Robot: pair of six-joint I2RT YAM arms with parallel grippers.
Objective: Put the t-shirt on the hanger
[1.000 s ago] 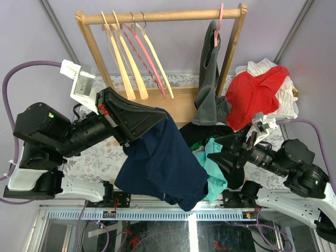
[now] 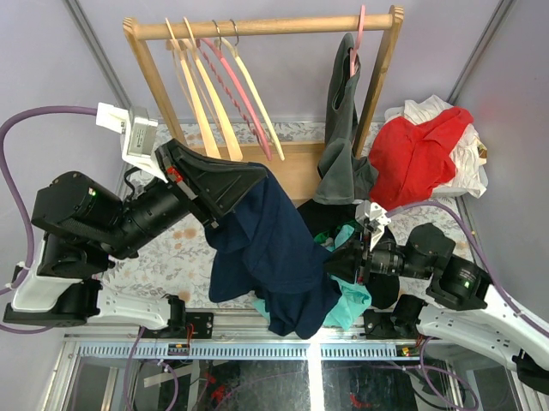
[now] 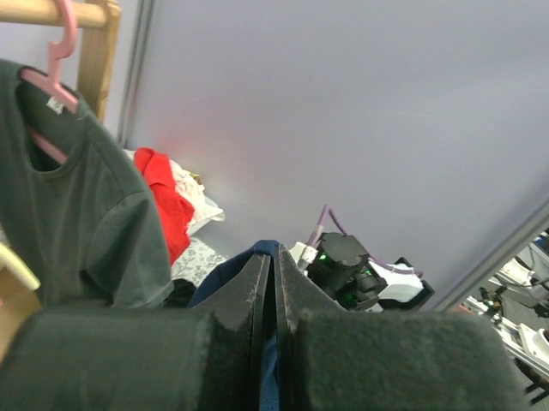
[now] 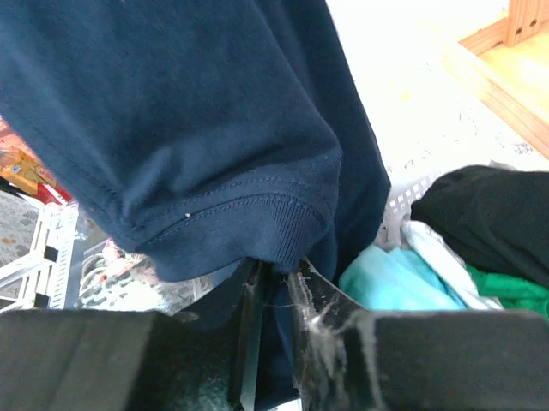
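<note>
The navy t-shirt (image 2: 266, 248) hangs bunched from my left gripper (image 2: 256, 178), which is shut on its cloth high above the floor. In the left wrist view a fold of the navy cloth (image 3: 225, 272) shows at the shut fingertips. My right gripper (image 2: 333, 264) is at the shirt's lower right side. Seen from the right wrist, a ribbed, stitched edge (image 4: 283, 218) lies at its fingertips; the fingers stand a little apart with navy cloth between them. Empty hangers (image 2: 225, 120), wooden and pink, hang on the rack's left part.
A grey shirt (image 2: 340, 120) hangs on a pink hanger (image 2: 358, 38) at the right end of the wooden rack (image 2: 300, 26). Red clothing (image 2: 416, 158) lies on white clothing at right. Turquoise (image 2: 350, 295) and black clothes lie below the navy shirt.
My right gripper has moved left and slightly down to the navy shirt. The left gripper has shifted only a little. The shirt's lower part has swung right and changed its folds.
</note>
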